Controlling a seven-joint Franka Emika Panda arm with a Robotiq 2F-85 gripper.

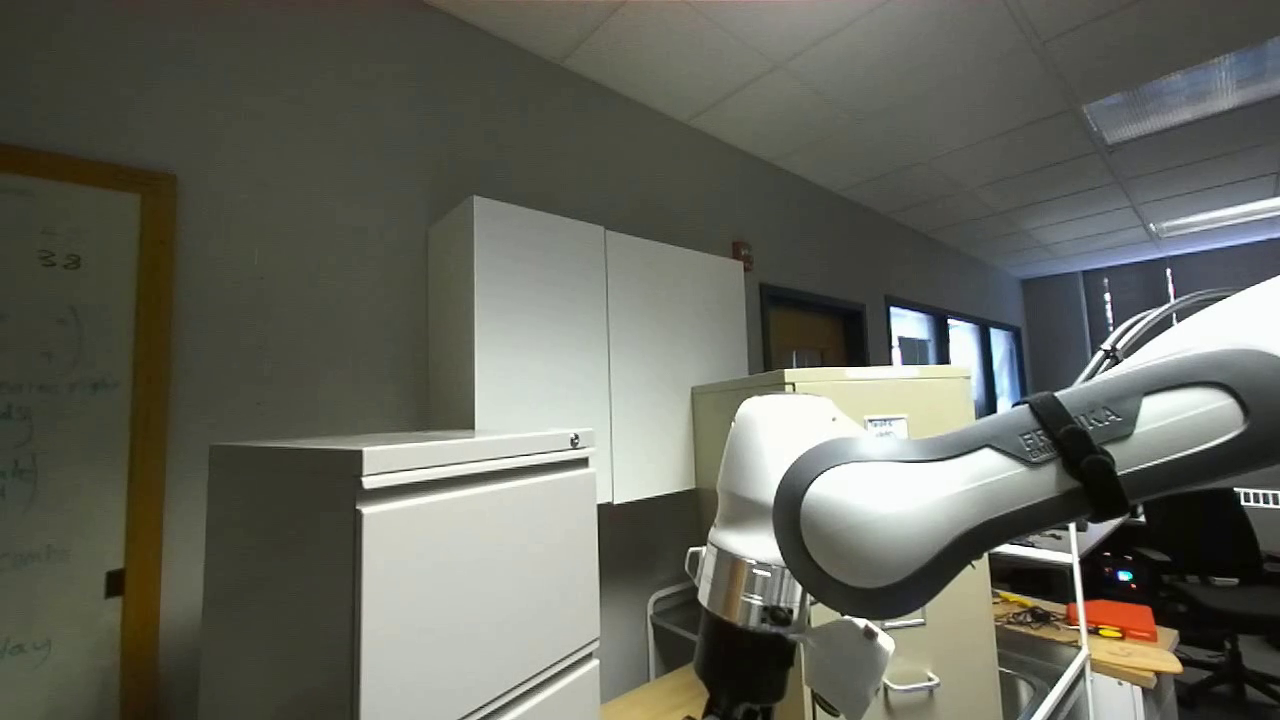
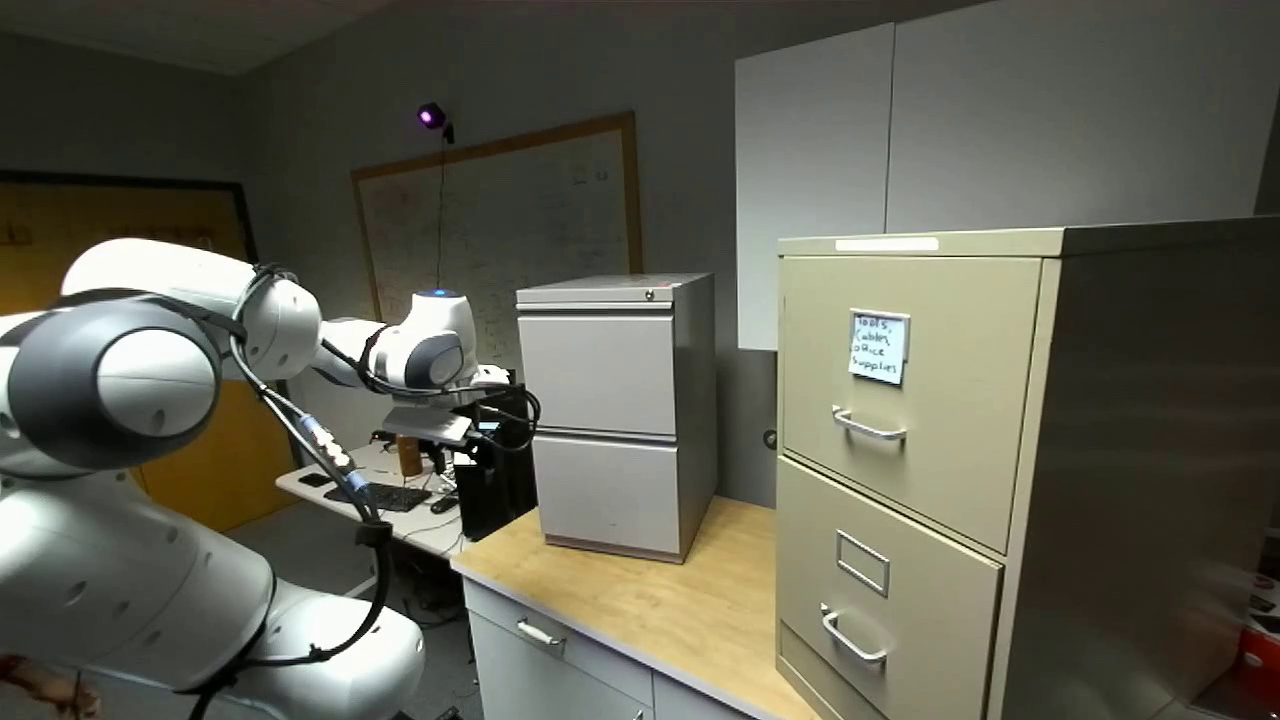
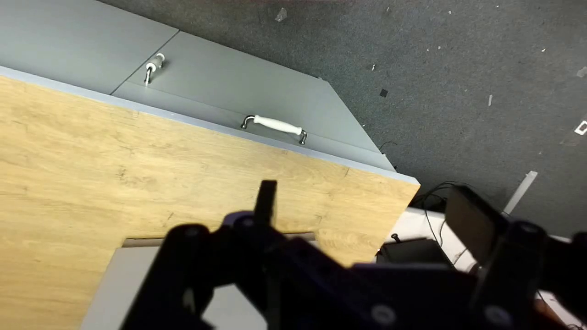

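Note:
My gripper fills the lower part of the wrist view as a dark, blurred shape. How its fingers stand is unclear, and I can make out nothing held. In exterior view 1 the gripper points down and is cut off by the bottom edge. A light grey two-drawer cabinet stands on the wooden countertop, both drawers shut. Past the hand, the wrist view shows the countertop edge and a white drawer handle on the grey base unit.
A tall beige filing cabinet with metal handles rises at the right of the counter. White wall cupboards hang behind. Beyond the counter's end is a desk with a keyboard and cables. The countertop between both cabinets is clear.

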